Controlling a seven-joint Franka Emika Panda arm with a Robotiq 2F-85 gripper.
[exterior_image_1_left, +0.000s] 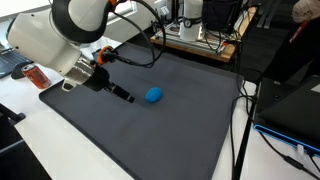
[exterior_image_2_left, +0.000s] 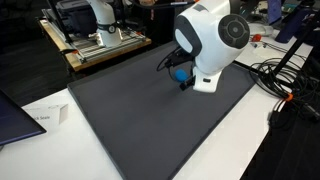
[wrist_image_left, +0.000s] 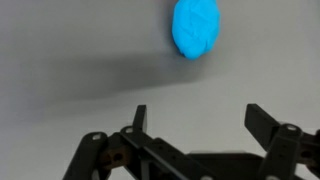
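A bright blue rounded object lies on the dark grey board, and nothing touches it. In the wrist view the blue object shows near the top, ahead of my fingers and a little right of centre. My gripper stands open, its two dark fingers wide apart with only bare board showing between them. From the first exterior view the gripper hangs low over the board, just left of the blue object. In the second exterior view the arm partly covers the blue object.
An orange-red can stands by the board's far left corner. Cables hang along the arm, and a black cable runs down the board's right side. A wooden-framed tray sits beyond the far edge. The board's near half is clear.
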